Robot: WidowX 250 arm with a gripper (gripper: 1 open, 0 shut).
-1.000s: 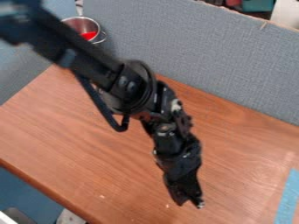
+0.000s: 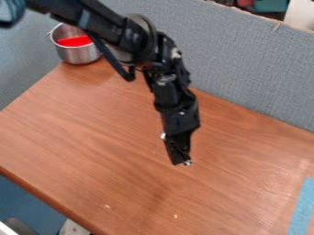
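Note:
My black arm reaches down from the upper left over the wooden table (image 2: 86, 128). Its gripper (image 2: 185, 160) is low over the middle of the table, pointing down, and looks shut, with nothing visible between its fingers. A steel pot (image 2: 76, 54) with something red inside stands at the table's far left corner.
A grey padded wall (image 2: 245, 73) runs along the back. A blue tape strip (image 2: 302, 207) lies at the right edge. Grey and white items (image 2: 18, 228) sit at the bottom left. The wooden surface around the gripper is clear.
My arm has risen and drawn back toward the back of the table, the gripper moving up and left from its lower position. The pot is more fully uncovered.

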